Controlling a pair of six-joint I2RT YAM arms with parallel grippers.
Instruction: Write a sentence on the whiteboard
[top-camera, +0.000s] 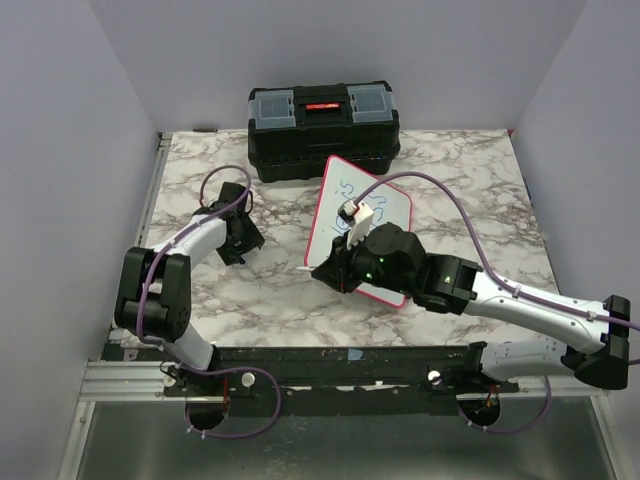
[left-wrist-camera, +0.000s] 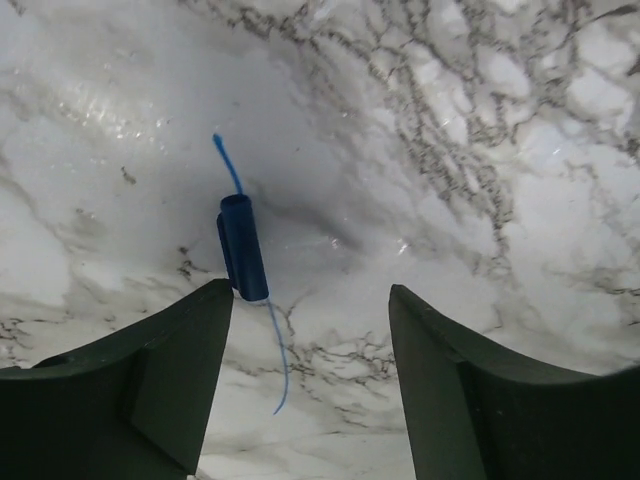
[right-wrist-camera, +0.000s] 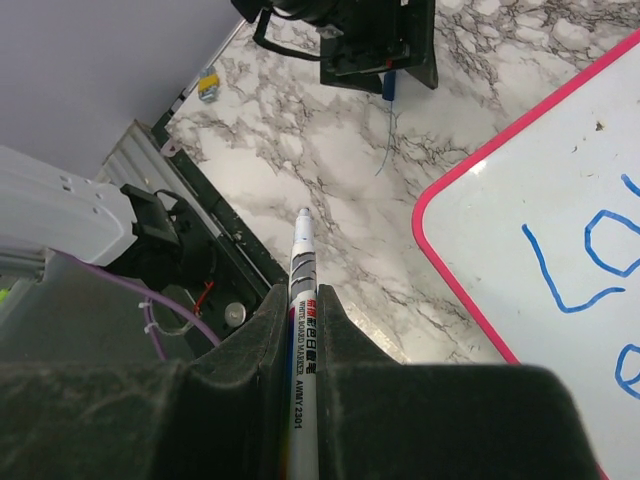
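Note:
A dark blue marker cap (left-wrist-camera: 245, 248) lies on the marble table, with thin blue lines running from both its ends. Above it, my left gripper stands open; the cap is nearer its left finger (left-wrist-camera: 205, 335), and nothing is held. In my right gripper a white marker (right-wrist-camera: 303, 390) is clasped, its uncapped-looking white tip pointing out. The right gripper is at the left edge of the pink-rimmed whiteboard (top-camera: 325, 215) in the top view. Blue handwriting (right-wrist-camera: 590, 240) shows on the board, partly covered by the right arm in the top view.
A black toolbox (top-camera: 323, 140) stands behind the whiteboard. A small yellow-and-grey object (right-wrist-camera: 208, 84) lies near the table's left edge. Bare marble (top-camera: 265, 310) stretches between the two arms at the front.

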